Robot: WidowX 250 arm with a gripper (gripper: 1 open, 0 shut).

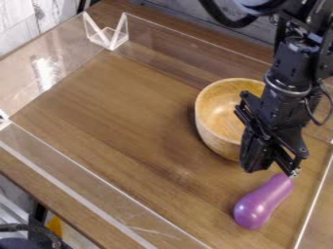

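The black gripper [260, 154] hangs over the right side of the table, in front of a tan wooden bowl [219, 109], partly covering it. Its fingertips point down just above a purple eggplant [264, 204], which lies on the table near the front right. The gripper looks shut, with nothing seen between its fingers. The inside of the bowl is partly hidden behind the arm.
A clear plastic bracket [107, 34] stands at the back left. The wooden table [97, 126] is bare across its left and middle. Raised edges border it on the left and right.
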